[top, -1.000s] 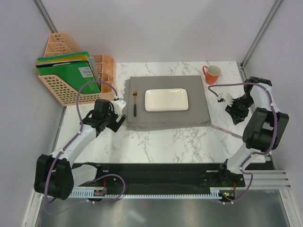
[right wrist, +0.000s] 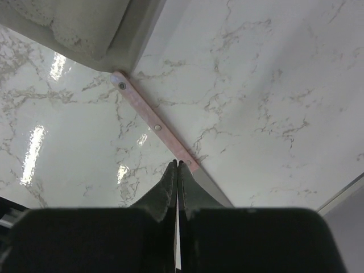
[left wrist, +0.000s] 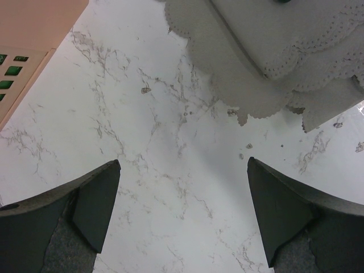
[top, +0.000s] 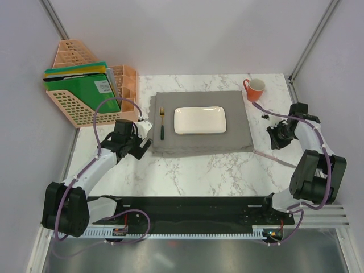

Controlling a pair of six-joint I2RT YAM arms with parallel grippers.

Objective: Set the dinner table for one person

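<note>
A white rectangular plate [top: 199,120] lies on the grey placemat [top: 239,116]. The fork [top: 162,123], dark-handled with gold tines, lies to the plate's left on the mat. On the bare marble right of the mat is a knife with a pink handle [right wrist: 149,118]; its blade [right wrist: 211,186] is partly hidden by my right gripper. That gripper is shut over the handle-blade junction, nothing visible between its fingers, the knife apparently beneath. An orange-and-white mug [top: 255,90] stands at the back right. Off the mat's front left corner, my left gripper is open and empty.
A peach crate [top: 126,91] with green and yellow folders [top: 79,88] occupies the back left. The mat's left edge is ragged and layered. Marble in front of the mat is clear. Walls bound the table at left, right and back.
The right gripper came down and left towards the knife. The knife looks unmoved on the table. The left arm has stayed still.
</note>
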